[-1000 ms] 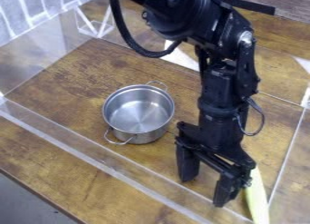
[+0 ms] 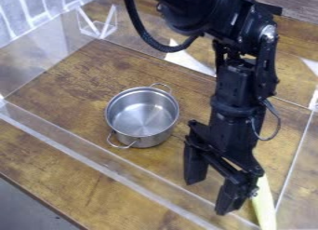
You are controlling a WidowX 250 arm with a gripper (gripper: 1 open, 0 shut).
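Note:
The black gripper [image 2: 209,182] hangs low over the wooden table, pointing down, its two fingers apart with nothing visible between them. A steel pot [image 2: 141,115] with wire handles stands to the left of it. A long pale yellow-green object [image 2: 263,208], perhaps a vegetable, lies just right of the gripper, partly hidden behind it.
Clear plastic walls surround the wooden table [image 2: 62,89], which is bare on the left and front. The arm and its cable fill the upper middle. A white railing shows at the top left.
The gripper has shifted very slightly; the pot and the pale object stay where they were.

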